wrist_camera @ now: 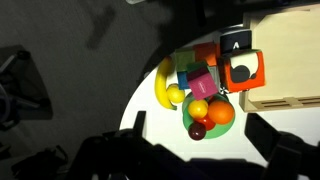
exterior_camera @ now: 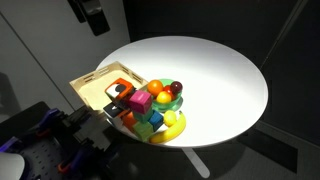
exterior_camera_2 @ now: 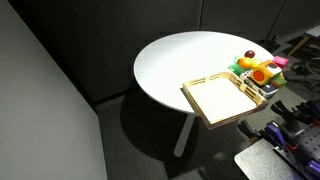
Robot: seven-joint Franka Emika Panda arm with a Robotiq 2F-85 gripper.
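Note:
My gripper is open above the table, its two dark fingers wide apart with nothing between them; in exterior view 1 it hangs at the upper left. Below it, a green bowl (wrist_camera: pixel 221 127) holds an orange fruit (wrist_camera: pixel 221 112), a dark red fruit (wrist_camera: pixel 197 131) and other small fruit. Beside the bowl are a banana (wrist_camera: pixel 162 84), a yellow fruit (wrist_camera: pixel 176 93), a pink-red cube (wrist_camera: pixel 203 85), green blocks (wrist_camera: pixel 184 60), an orange-red block (wrist_camera: pixel 206 51) and a black block (wrist_camera: pixel 236 41). An orange-and-white object (wrist_camera: pixel 241 71) lies by the tray.
A shallow wooden tray (exterior_camera_2: pixel 225 100), with its middle bare, sits at the edge of the round white table (exterior_camera: pixel 215 75). Much of the tabletop beyond the bowl is clear. The blocks and banana crowd the near edge in exterior view 1.

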